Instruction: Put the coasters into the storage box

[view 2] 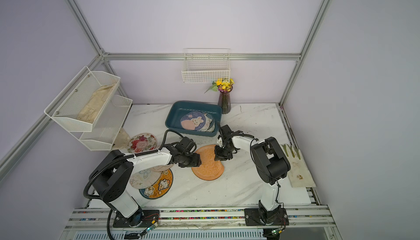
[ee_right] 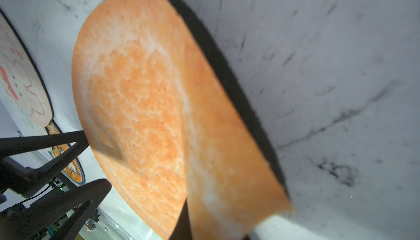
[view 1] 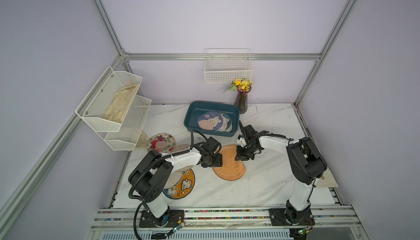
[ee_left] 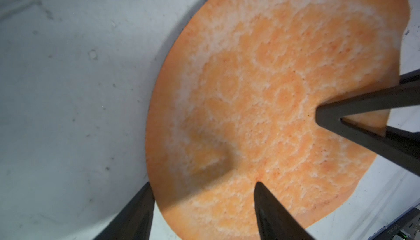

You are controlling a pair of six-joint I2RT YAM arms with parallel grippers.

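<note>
A round orange coaster (view 1: pixel 229 163) with a dark underside lies on the table between both grippers. My right gripper (view 1: pixel 238 154) is shut on its right edge, which bulges up in a fold; in the right wrist view one fingertip is hidden behind the coaster. My left gripper stands open at the opposite edge, one finger just outside the rim and the other above the face. The teal storage box (view 1: pixel 187 119) behind holds a purple rabbit coaster (view 1: pixel 209 121) and a paler one. Left of the box lies a floral coaster (view 1: pixel 161 142); pale coasters overlap an orange-and-blue one (view 1: pixel 186 183) under my left arm.
A vase of flowers (view 1: pixel 241 100) stands against the box's right end. White mesh shelves (view 1: pixel 114 108) hang at the left, and a wire basket (view 1: pixel 228 67) hangs above the back. Bare table (view 1: pixel 271 174) lies to the right and front.
</note>
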